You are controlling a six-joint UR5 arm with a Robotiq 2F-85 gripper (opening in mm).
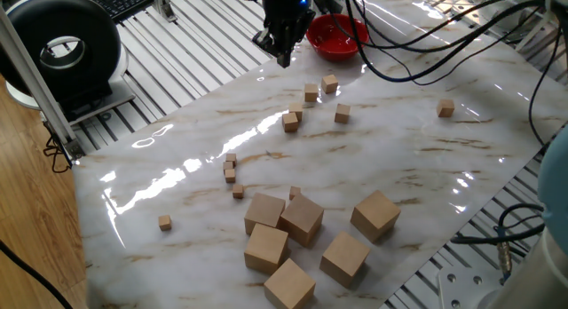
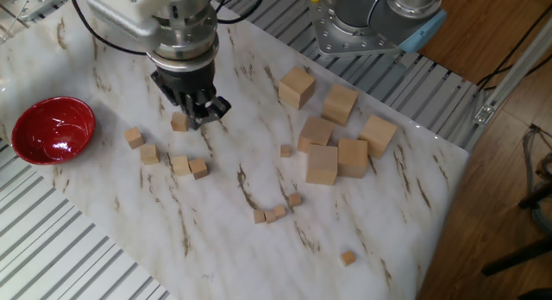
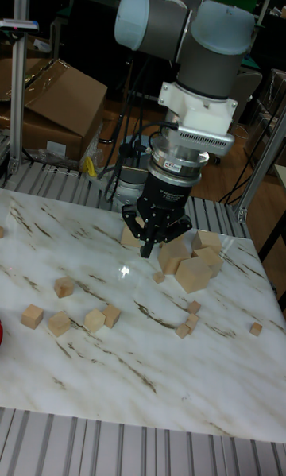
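Observation:
Above the table, my gripper (image 3: 146,250) points down with its fingertips together and nothing visible between them. In exterior view 2 it hangs close to a medium wooden cube (image 2: 179,121), but the gap in height is hard to judge. Other medium cubes lie nearby, among them a touching pair (image 1: 292,116) and one alone to the right (image 1: 445,107). Large wooden cubes (image 1: 375,215) are clustered at the front in exterior view 1. Small cubes (image 2: 270,215) form a short row, with a lone one (image 2: 348,258) apart. An empty-looking red bowl (image 2: 53,130) stands near the table's edge.
Black cables (image 1: 417,76) loop over the far side of the table in exterior view 1. A slatted metal frame (image 2: 65,248) borders the marble-patterned top (image 2: 233,257). Bare surface lies between the medium cubes and the large cluster.

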